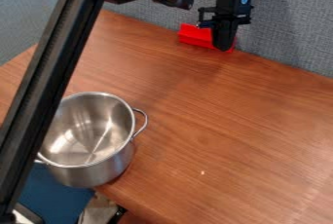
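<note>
My black gripper (pixel 224 39) points down at a red object (pixel 196 35) lying on the wooden table against the grey padded wall at the back. The fingertips are at the red object's right part and hide some of it. Whether anything is between the fingers is hard to see at this size; they look close together.
A steel pot (pixel 97 155) with side handles sits at the lower left, beside a blue surface (pixel 50 199). A long black arm bar crosses the left side of the view. The middle and right of the wooden table (pixel 235 140) are clear.
</note>
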